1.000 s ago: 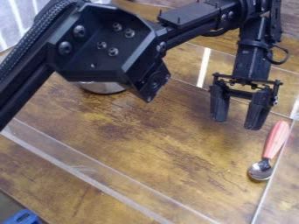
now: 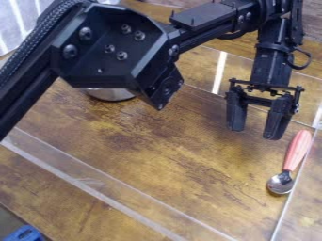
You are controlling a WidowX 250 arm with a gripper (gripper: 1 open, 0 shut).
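Note:
My gripper [image 2: 258, 120] hangs over the right part of the wooden table, its two dark fingers apart with nothing between them. Just below and to the right of it lies a spoon [image 2: 291, 162] with a pink handle and a steel bowl pointing toward the front. A metal bowl [image 2: 107, 94] sits at the upper left, largely hidden behind the black arm.
The wooden table [image 2: 138, 174] is clear through the middle and front, crossed by pale tape lines. A blue object [image 2: 23, 234] shows at the bottom left corner. The arm covers much of the upper left.

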